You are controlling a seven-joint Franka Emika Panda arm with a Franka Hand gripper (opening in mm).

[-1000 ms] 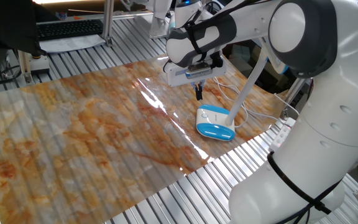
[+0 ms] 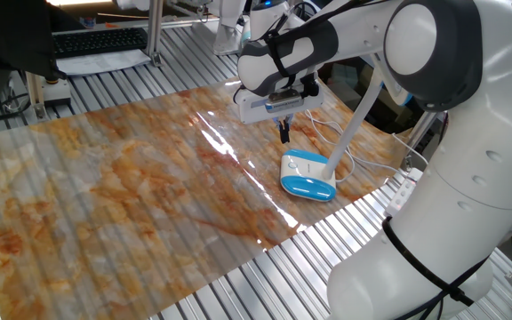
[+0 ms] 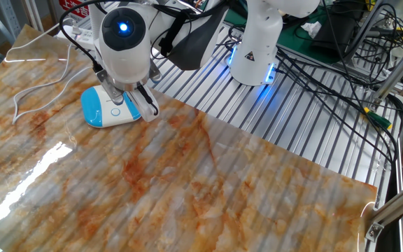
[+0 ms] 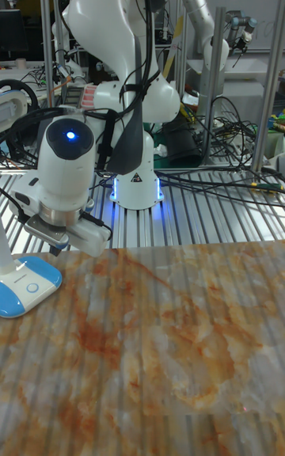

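A desk lamp with a white and blue base (image 2: 308,188) stands upright on the marbled sheet, its white stem (image 2: 352,133) leaning up toward my arm. Just above and behind that base in exterior view 1 hangs my gripper (image 2: 284,132), pointing down. Its dark fingers meet at the middle of the white hand, and nothing shows between them. Exterior view 2 has the lamp base (image 3: 102,109) partly covered by my hand. In exterior view 3 the base (image 4: 30,286) lies at the left edge, beside and below my hand, with the fingertips hard to make out.
The marbled sheet (image 2: 105,196) is otherwise bare, with wide free room away from the lamp. A white cable (image 3: 30,91) loops behind the lamp base. At the far table edge are a keyboard (image 2: 100,42) and metal posts. Black cables (image 3: 341,105) clutter the ribbed table near my base.
My arm, gripper and the lamp have stayed still. At the far left edge of exterior view 1, a dark-clothed person has shifted, and a bit of hand shows there now.
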